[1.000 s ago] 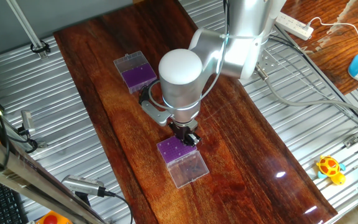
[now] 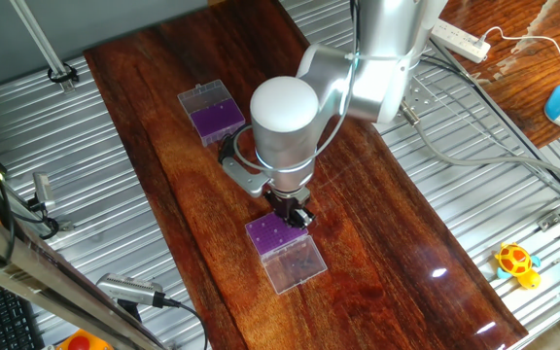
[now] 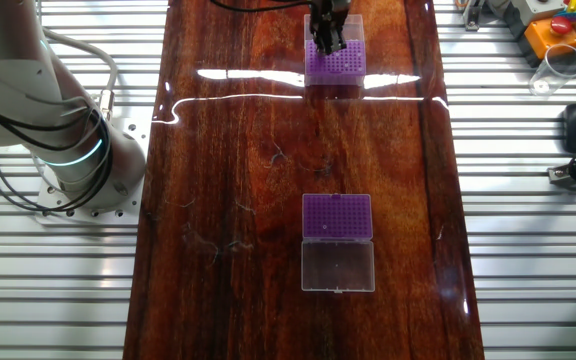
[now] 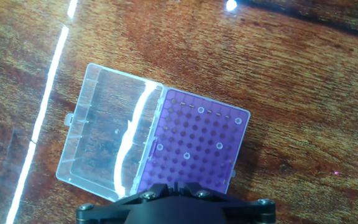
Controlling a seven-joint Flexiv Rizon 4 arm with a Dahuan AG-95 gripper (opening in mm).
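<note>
A clear box with a purple perforated rack (image 4: 197, 140) lies open on the wooden table, its transparent lid (image 4: 107, 130) folded flat beside it. Several pale ring-like tops sit in the rack, and small marks line its far row. My gripper is over the rack's near edge, hiding part of it; its dark fingers are drawn together, and nothing shows between them. From the side, the gripper (image 2: 293, 216) hovers at the purple rack (image 2: 272, 233); contact cannot be judged. A second open box with a purple rack (image 3: 337, 217) and clear lid (image 3: 338, 267) lies apart from it.
Bare wooden tabletop (image 3: 238, 220) separates the two boxes, with bright reflections across it. A toy turtle (image 2: 515, 262) sits on the slatted metal surface to the right. A clear cup (image 3: 558, 70) stands off the wood.
</note>
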